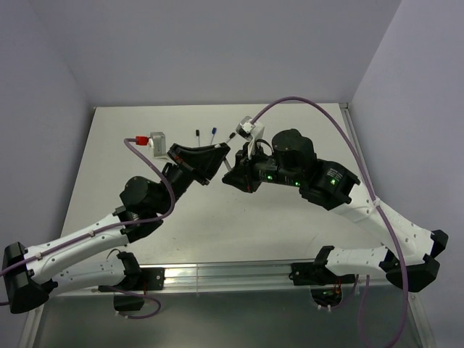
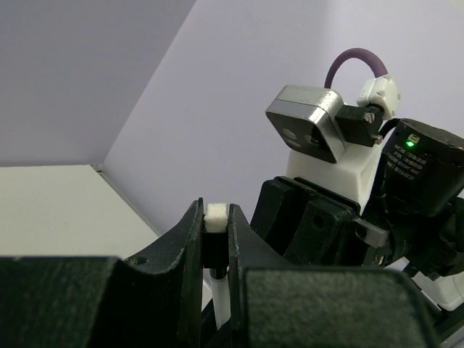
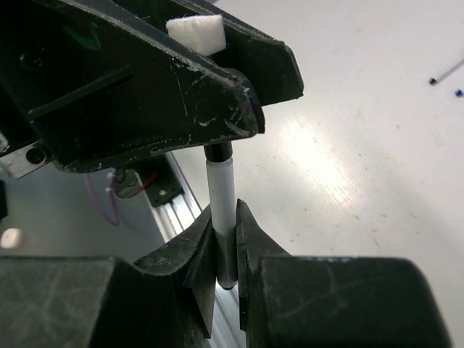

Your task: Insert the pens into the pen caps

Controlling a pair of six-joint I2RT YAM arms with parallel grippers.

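Note:
In the right wrist view, my right gripper is shut on the white barrel of a pen (image 3: pixel 223 210), which stands lengthwise between the fingertips. My left gripper is shut on a dark cap with a white felt-like end (image 2: pixel 216 217) showing between its fingers. Seen from above, the left gripper (image 1: pixel 223 149) sits just left of the right gripper (image 1: pixel 229 178), with the white pen (image 1: pixel 227 164) spanning the gap. A black section (image 3: pixel 218 151) joins the barrel to the left fingers' underside; how deep the pen sits in the cap is hidden.
Behind the grippers lie a black-ended pen (image 1: pixel 198 136), a blue-ended pen (image 1: pixel 213 135) and another dark-ended one (image 1: pixel 231 136), partly covered by the left fingers. The white table (image 1: pixel 217 232) is bare in front. Both wrists crowd together at the centre.

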